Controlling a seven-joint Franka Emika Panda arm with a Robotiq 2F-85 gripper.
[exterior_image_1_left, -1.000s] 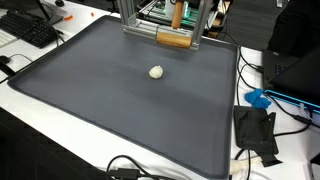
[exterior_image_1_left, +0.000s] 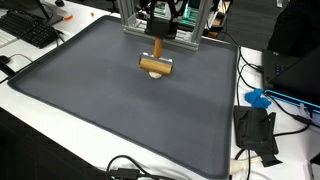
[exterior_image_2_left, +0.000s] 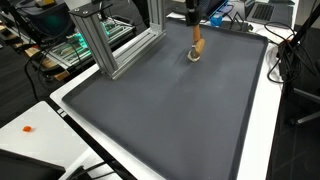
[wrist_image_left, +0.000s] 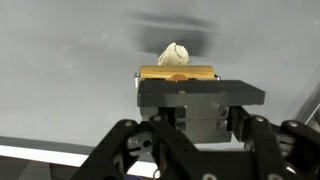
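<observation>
A wooden mallet (exterior_image_1_left: 156, 65) hangs from my gripper (exterior_image_1_left: 160, 33), which is shut on its handle. Its barrel-shaped head has metal-looking ends and lies crosswise, low over the grey table. A small pale round object (wrist_image_left: 174, 55), perhaps a nut or a garlic bulb, shows just beyond the mallet head (wrist_image_left: 177, 72) in the wrist view. Exterior view 1 has the head partly covering this object, with its lower edge peeking out; contact between them cannot be told. The mallet (exterior_image_2_left: 197, 46) also appears in exterior view 2, near the table's far side.
Most of the grey table (exterior_image_1_left: 125, 100) is bare. A metal frame (exterior_image_2_left: 130, 45) stands along one edge. Off the table are a keyboard (exterior_image_1_left: 32, 28), a blue item (exterior_image_1_left: 257, 98) and a black tool (exterior_image_1_left: 255, 133) with cables.
My gripper has carried the mallet from the table's back edge forward and slightly left, until its head overlaps the pale object in exterior view 1. The pale object shows no clear movement.
</observation>
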